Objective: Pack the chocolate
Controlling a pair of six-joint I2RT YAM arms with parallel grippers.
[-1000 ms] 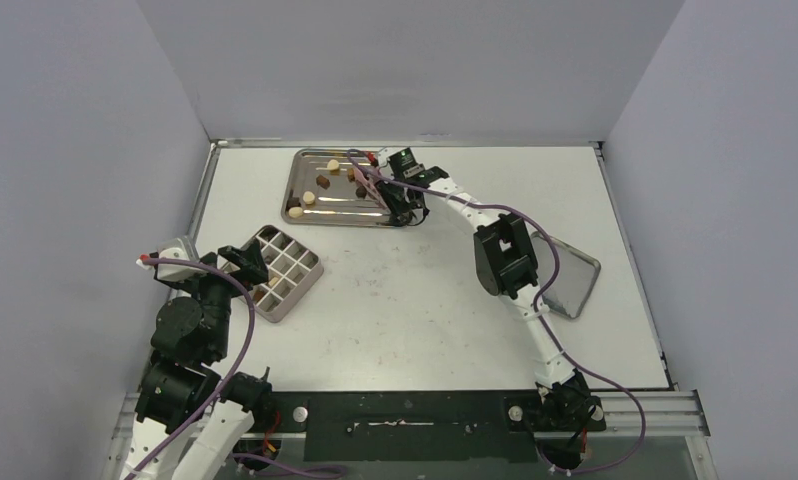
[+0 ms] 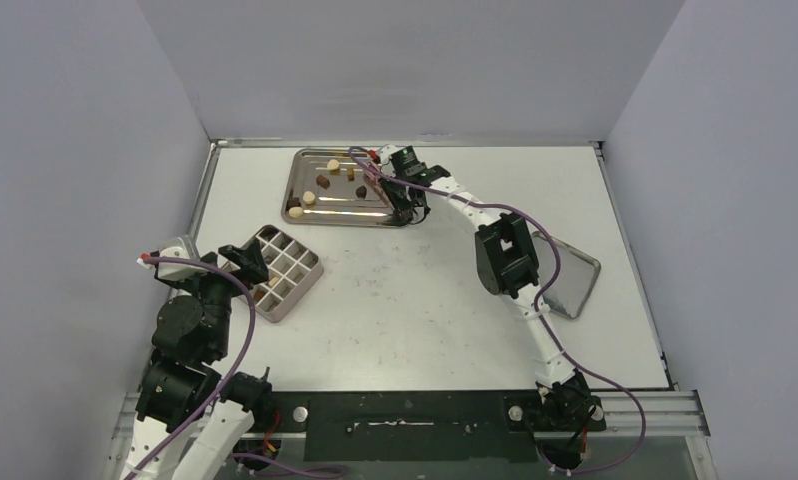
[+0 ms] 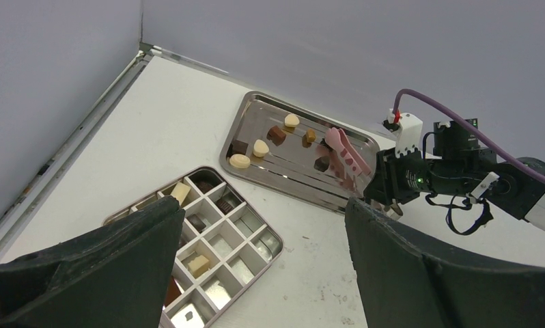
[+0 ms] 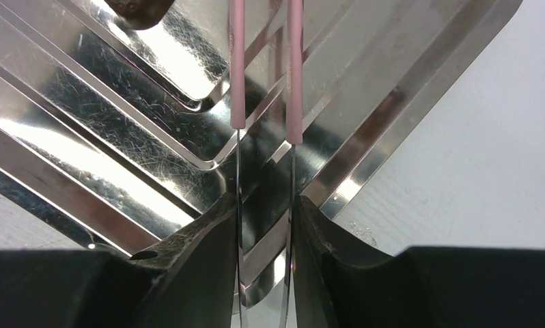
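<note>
A metal tray (image 2: 315,210) at the back holds several dark and cream chocolates. Over its right end, my right gripper grips pink-handled tongs, their two arms slightly apart; in the left wrist view their pink tips sit near the dark chocolates. A dark piece (image 4: 136,10) shows at the top of the right wrist view. The grey compartment box (image 3: 229,302) at front left holds chocolates in some cells. My left gripper hovers over the box with its two fingers wide in its own view; whether anything is between them is unclear.
An empty grey tray (image 2: 565,275) lies on the right under the right arm. The middle of the white table (image 2: 405,310) is clear. Walls border the back and sides.
The right gripper and its tongs have shifted slightly up and right in the top view within the last second. The left arm has not moved.
</note>
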